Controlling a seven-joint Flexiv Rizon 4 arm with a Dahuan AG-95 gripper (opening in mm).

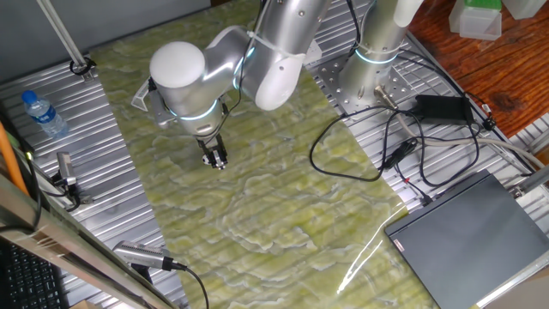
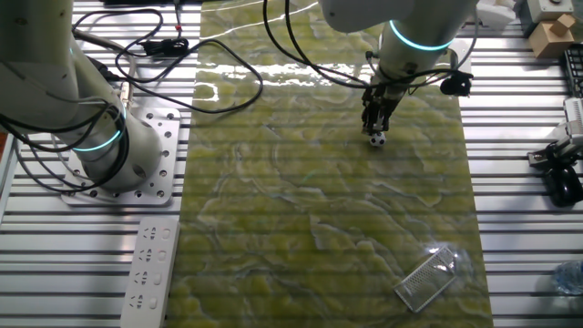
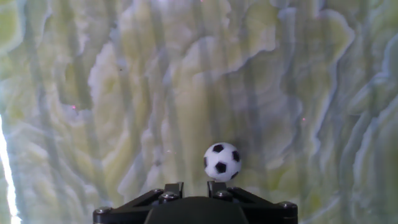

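Observation:
A small black-and-white soccer ball (image 3: 222, 162) rests on the green marbled mat (image 3: 186, 118), in the lower middle of the wrist view. My gripper stands open, with bare space between its fingers. In that view the ball lies just past the tip of the right-hand finger (image 3: 219, 189), off to one side of the gap. Exterior view 2 shows the ball (image 2: 377, 139) directly below the gripper (image 2: 376, 128); whether they touch I cannot tell. Under the arm in exterior view 1, the gripper (image 1: 215, 158) shows, but the ball cannot be made out there.
A clear grater-like item (image 2: 426, 279) lies near the mat's corner. Black cable loops (image 1: 343, 176) reach over one mat edge, close to a dark laptop (image 1: 476, 245). A camera (image 1: 141, 254) and a water bottle (image 1: 43, 113) stand along the opposite side. Most of the mat is bare.

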